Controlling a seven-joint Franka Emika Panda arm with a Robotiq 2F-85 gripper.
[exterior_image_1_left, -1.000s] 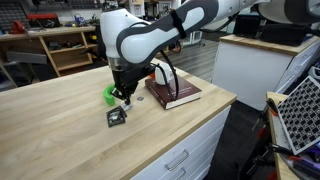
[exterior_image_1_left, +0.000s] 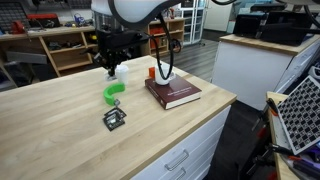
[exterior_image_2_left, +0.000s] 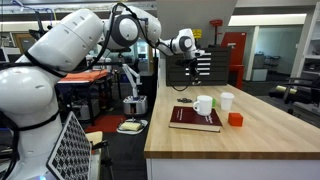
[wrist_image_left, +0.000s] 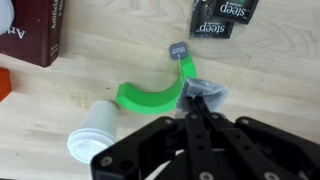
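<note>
In the wrist view my gripper is shut on a small, pale, blurred thing that looks like a tea bag (wrist_image_left: 209, 91). A thin string runs from near it to a grey tag (wrist_image_left: 178, 50). Just below lies a green C-shaped piece (wrist_image_left: 150, 100) on the table, partly behind the fingers. A white paper cup (wrist_image_left: 94, 132) stands to its left. The exterior views show the gripper (exterior_image_1_left: 109, 64) above the table, about over the green piece (exterior_image_1_left: 113, 93) and the packets. How far above the table it hangs is unclear.
Dark tea packets (exterior_image_1_left: 114, 118) lie on the near side. A dark red book (exterior_image_2_left: 195, 119) bears a white mug (exterior_image_2_left: 204, 104); a red block (exterior_image_2_left: 236, 119) sits beside it. The wooden table's left part (exterior_image_1_left: 50, 125) is clear.
My gripper has moved from beside the packets, mostly straight up. The pale thing moved with it, and the grey tag has shifted along the table.
</note>
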